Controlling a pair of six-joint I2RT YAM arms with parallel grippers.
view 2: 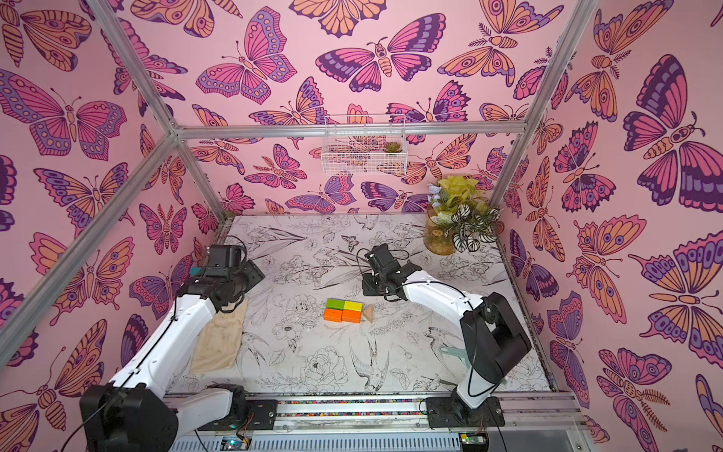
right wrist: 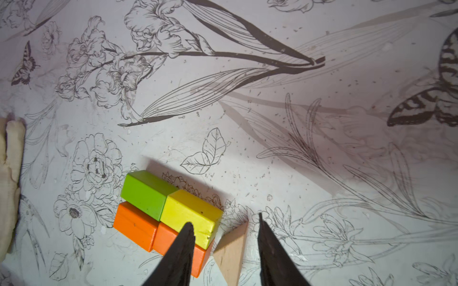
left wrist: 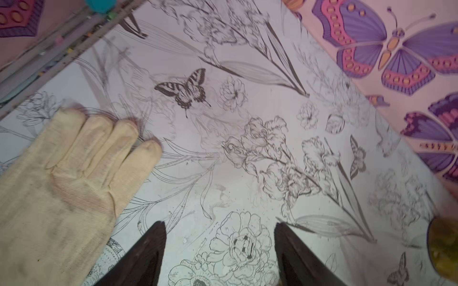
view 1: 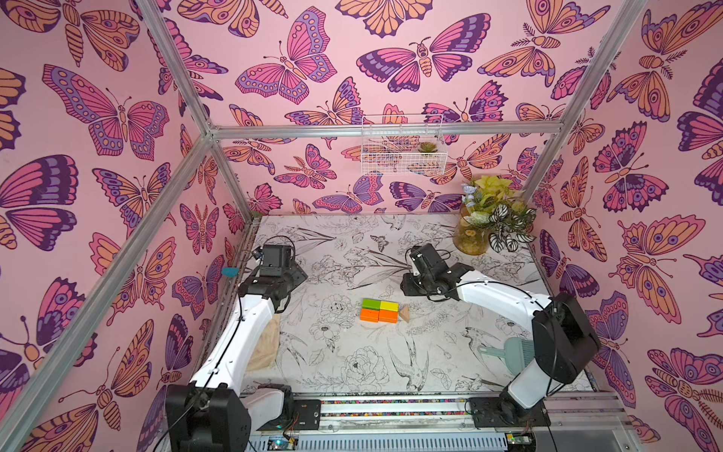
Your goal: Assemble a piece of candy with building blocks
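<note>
A four-block cluster sits mid-table: green (right wrist: 148, 193), yellow (right wrist: 190, 214) and two orange blocks (right wrist: 136, 226). A wooden triangle (right wrist: 231, 255) lies against its right end. My right gripper hangs just beyond the triangle and blocks, fingers apart, with nothing between them in its grip. My left gripper is up at the left side over bare table, open and empty.
A cream glove (left wrist: 66, 200) lies on the left. A teal item (view 1: 229, 271) is at the left edge. A plant vase (view 1: 470, 237) stands back right; a teal dustpan lies front right. The back middle is clear.
</note>
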